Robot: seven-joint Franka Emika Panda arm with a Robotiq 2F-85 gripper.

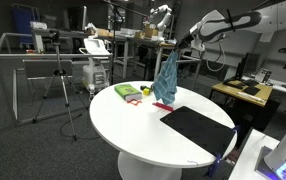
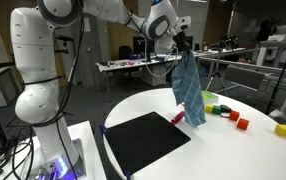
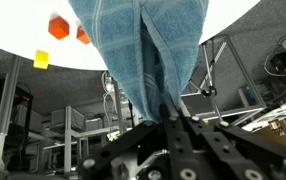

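A blue cloth (image 1: 167,80) hangs in a long narrow fold over the far part of the round white table (image 1: 113,118). My gripper (image 2: 187,48) is high above the table, shut on the cloth's top end. In the wrist view the blue cloth (image 3: 148,45) spreads away from the gripper, bunched where it meets the fingertips. The cloth (image 2: 189,92) reaches low in exterior view 2; whether its lower end touches the table, I cannot tell.
A black mat (image 2: 148,140) lies flat on the table near the arm's base. Close to the cloth is a red object (image 1: 163,107). A green box (image 1: 127,92), an orange block (image 2: 242,124) and a yellow block (image 2: 283,130) stand farther out. The table's left front is clear.
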